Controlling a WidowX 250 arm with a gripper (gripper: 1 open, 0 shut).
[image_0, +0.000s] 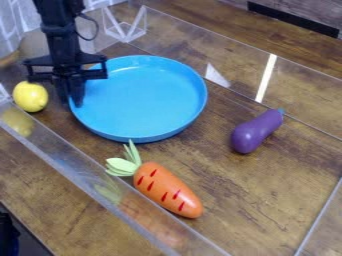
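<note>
My black gripper (75, 92) is lowered at the left rim of a blue plastic plate (144, 96), its fingertips low against that rim. It looks narrow, but whether anything thin is between the fingers is hard to see. A yellow lemon (31, 96) sits just left of the gripper, apart from the plate.
An orange toy carrot (166, 187) with green leaves lies in front of the plate, and a purple eggplant (255, 131) lies to the right. A clear barrier (120, 195) runs along the front left. The wooden surface at the right is mostly free.
</note>
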